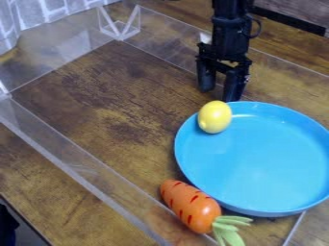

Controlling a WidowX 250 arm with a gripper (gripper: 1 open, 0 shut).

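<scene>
The black gripper point(221, 81) hangs at the top centre, low over the wooden board just behind a blue plate point(253, 171). It is open, its two fingers apart, with nothing clearly held. A yellow lemon-like object point(215, 116) rests on the upper left part of the plate. A toy carrot point(189, 205) with green leaves lies at the bottom, by the plate's lower left edge.
Clear plastic walls point(84, 168) border the wooden board point(103, 106), with a clear bracket point(118, 21) at the top left. The board's left and middle area is free.
</scene>
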